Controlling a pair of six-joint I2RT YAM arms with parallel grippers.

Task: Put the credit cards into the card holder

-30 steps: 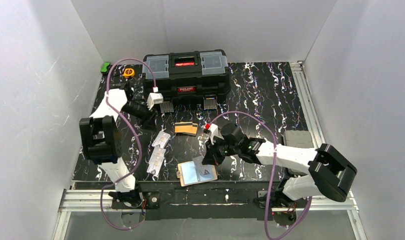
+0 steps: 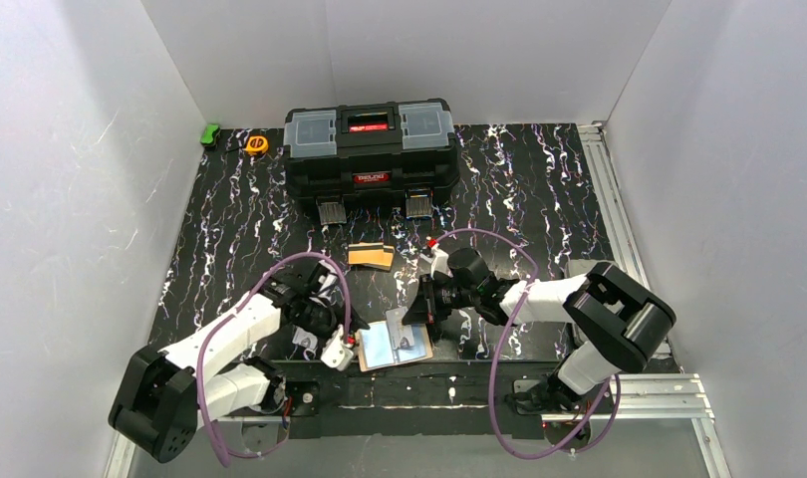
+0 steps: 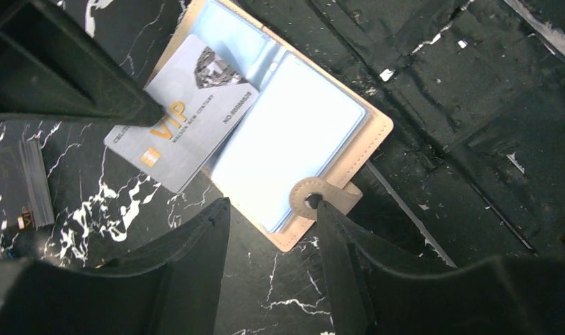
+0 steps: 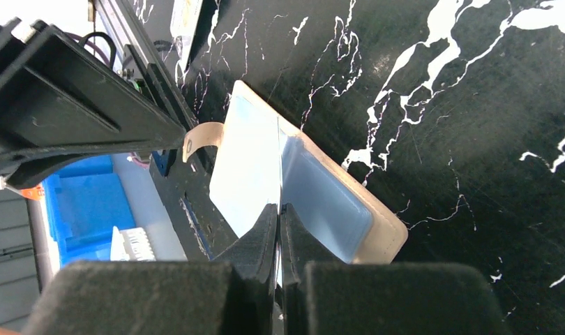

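Note:
The tan card holder with pale blue sleeves lies open at the table's front edge; its snap flap sticks out at one end. My right gripper is shut on a silver VIP card, held by its edge over one half of the holder, tilted. My left gripper is open, hovering over the holder's flap end, nothing seen between its fingers.
Orange cards lie in the middle; silver cards lie at the left, partly hidden by the left arm. A black toolbox stands at the back. The back right is clear.
My left arm has swung from the back left down to the holder's left end. My right arm has shifted slightly, still with the card over the holder.

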